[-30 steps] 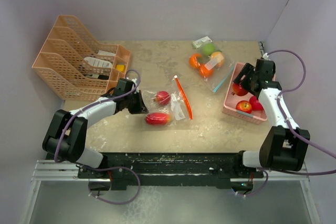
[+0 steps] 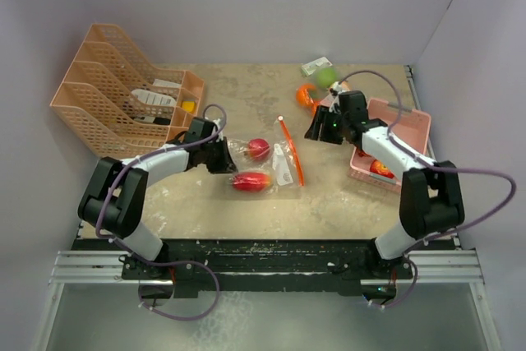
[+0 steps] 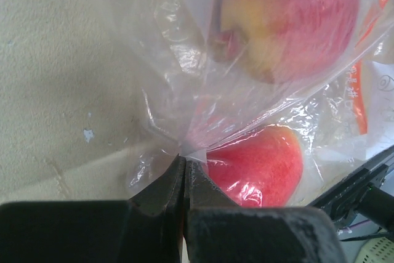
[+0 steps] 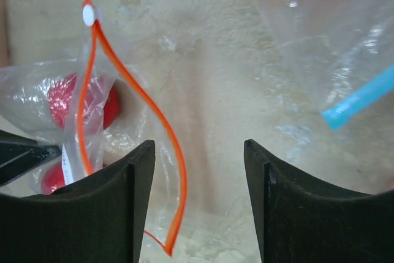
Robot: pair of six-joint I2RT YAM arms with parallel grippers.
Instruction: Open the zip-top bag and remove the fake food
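Note:
A clear zip bag with an orange zipper [image 2: 292, 150] lies mid-table, holding two red fake fruits: a round one [image 2: 257, 149] and a longer one [image 2: 251, 181]. My left gripper [image 2: 226, 163] is shut at the bag's left side, on the plastic, as the left wrist view shows. My right gripper [image 2: 320, 129] is part open, above the table to the right of that bag, with nothing between its fingers; in the right wrist view the orange zipper [image 4: 172, 146] is beneath it.
A second bag with orange and green fruits [image 2: 327, 76] lies behind. A pink bin [image 2: 374, 107] holding fruit stands at the right, under my right arm. A tan slotted organizer [image 2: 103, 80] is at the back left. The front table is clear.
My right gripper has left the pink bin and moved left toward the orange-zipper bag. My left gripper has shifted slightly right, and the bag's contents shifted slightly with it.

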